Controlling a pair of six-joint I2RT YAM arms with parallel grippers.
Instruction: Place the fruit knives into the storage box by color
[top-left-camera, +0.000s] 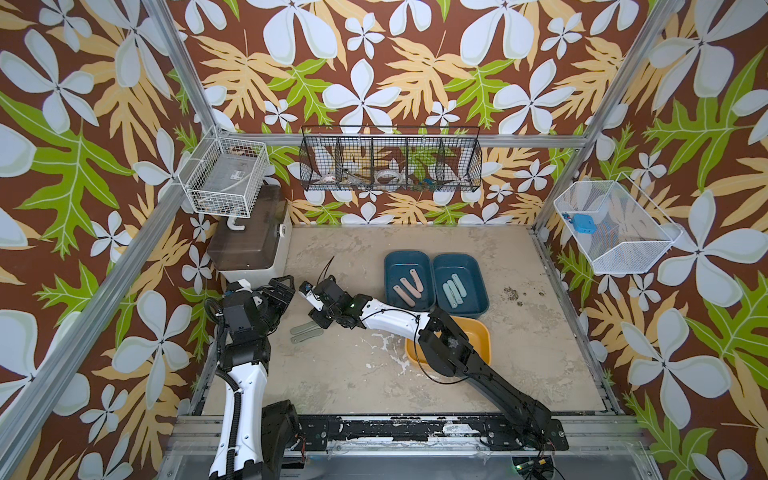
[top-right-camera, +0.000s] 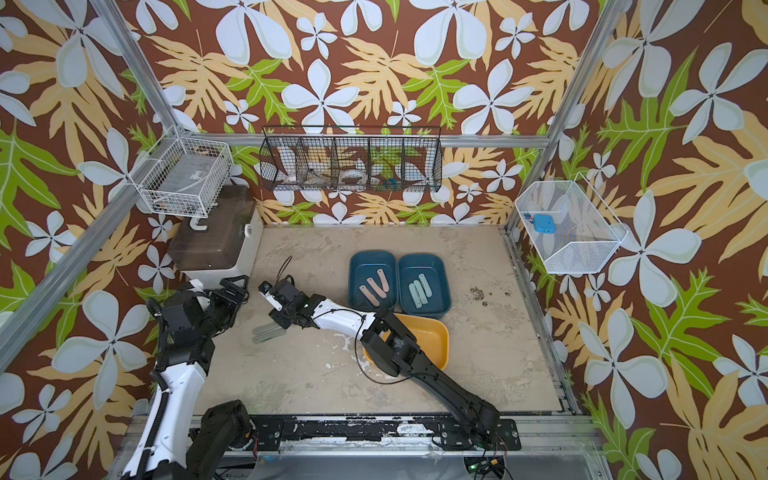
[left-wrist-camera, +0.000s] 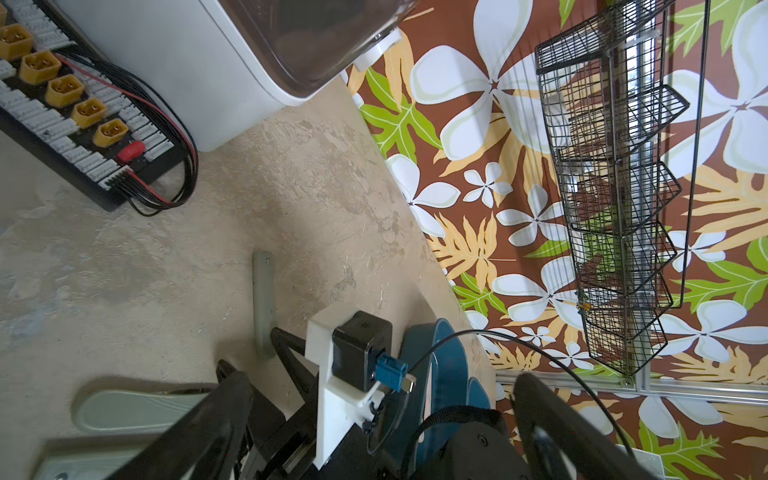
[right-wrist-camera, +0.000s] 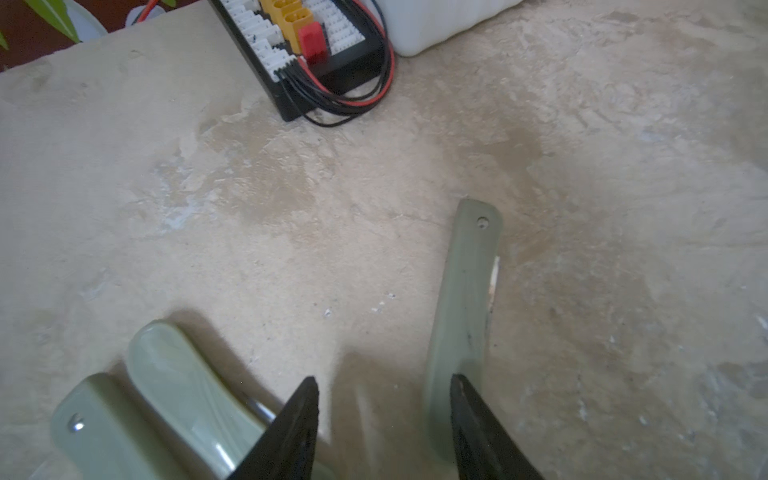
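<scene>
Grey-green folded knives lie on the table at left: two side by side (top-left-camera: 305, 334), and a single one (right-wrist-camera: 464, 304) directly below my open right gripper, whose right fingertip is over its lower end. My right gripper (top-left-camera: 313, 302) hides that knife in the top left view. Two blue boxes stand right of centre: the left (top-left-camera: 389, 264) holds pink knives (top-left-camera: 411, 284), the right (top-left-camera: 482, 296) pale green ones (top-left-camera: 454, 289). A yellow box (top-left-camera: 480, 344) is in front, partly under the right arm. My left gripper (top-left-camera: 276, 300) stands open, raised by the white appliance.
The white appliance with brown lid (top-left-camera: 248, 236) is at back left, with a connector board (left-wrist-camera: 88, 112) near it. Wire baskets (top-left-camera: 388, 164) hang on the walls. The table is clear at back centre and far right.
</scene>
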